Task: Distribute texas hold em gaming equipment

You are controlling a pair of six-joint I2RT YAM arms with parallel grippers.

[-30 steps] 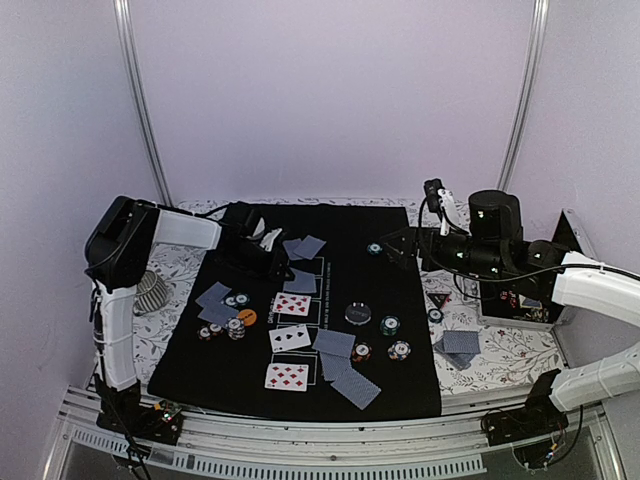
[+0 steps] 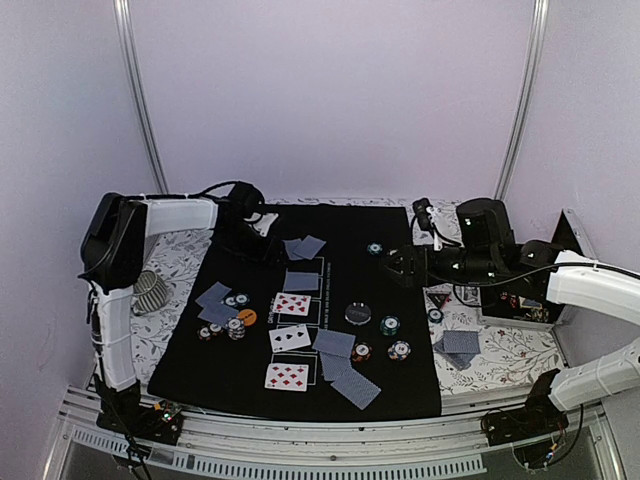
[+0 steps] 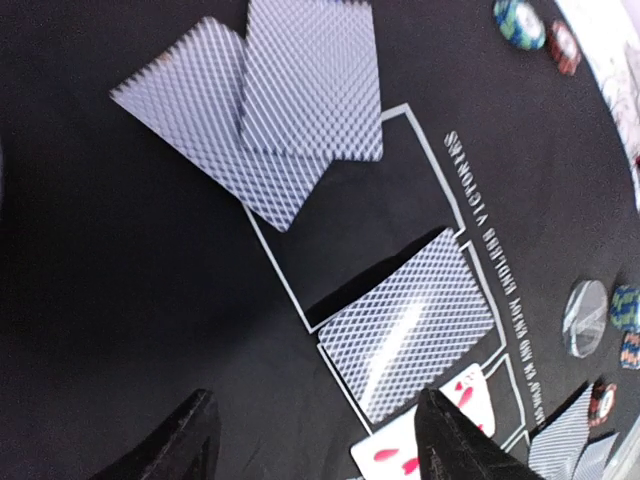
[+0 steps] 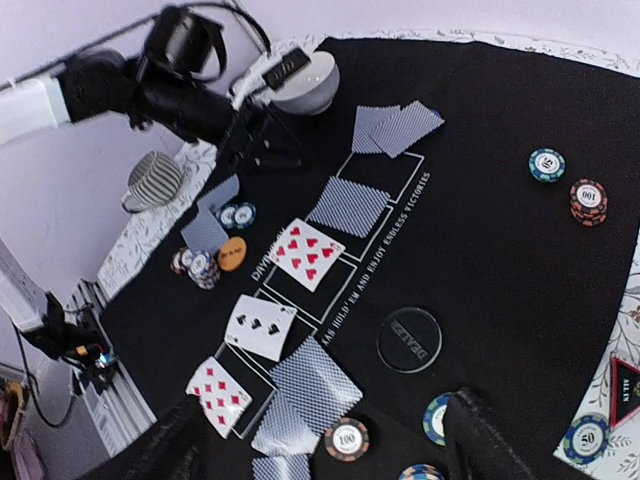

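Observation:
My left gripper is open and empty above the mat, left of the back cards. A face-down card lies in a printed slot, behind a hearts card. Two overlapping face-down cards lie at the row's far end. Nearer the front are a spades card and a diamonds card, both face up. Over the mat's right side hangs my right gripper, its fingers apart with nothing between them. The clear dealer button lies flat on the mat.
Chip stacks and an orange disc sit at the left; green chips and others lie front right. A blue chip and red chips lie back right. A striped cup stands off the mat.
My left gripper has drawn back and left, away from the face-down card in its slot. The right gripper has shifted slightly toward the front. Cards and chips look unmoved.

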